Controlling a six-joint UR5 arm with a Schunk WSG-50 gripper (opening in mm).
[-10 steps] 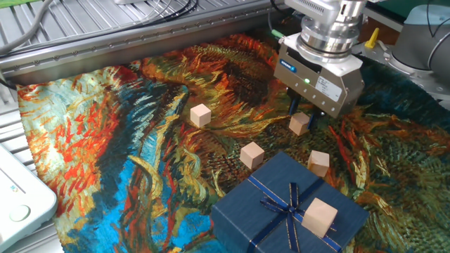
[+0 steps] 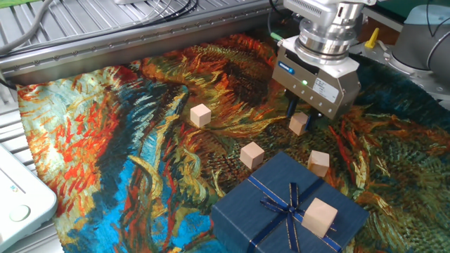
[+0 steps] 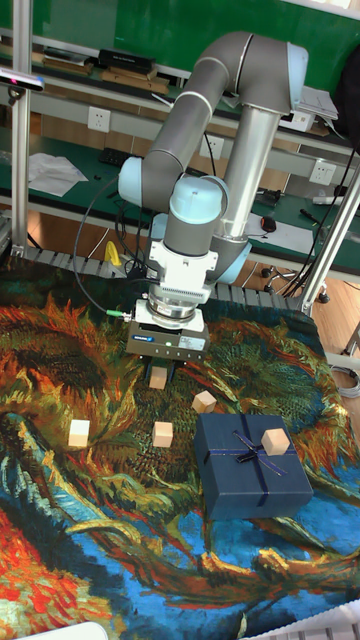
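My gripper [image 2: 300, 120] points down over the cloth with its two dark fingers apart, so it looks open. A wooden cube [image 2: 299, 124] sits at the fingertips, between or just in front of them; whether they touch it cannot be told. In the other exterior view the same cube [image 3: 158, 379] appears below the gripper body, with a finger to each side. Another wooden cube [image 2: 320, 216] rests on top of the dark blue gift box [image 2: 242, 204], beside its ribbon bow.
Three more wooden cubes lie loose on the patterned cloth: one cube [image 2: 200, 116] off to the left, a second cube [image 2: 252, 155] by the box corner, and a third cube [image 2: 318, 163] close behind the box. The cloth's left side is otherwise clear.
The gripper has shifted slightly left and down in the view. The cubes and the box look unmoved.
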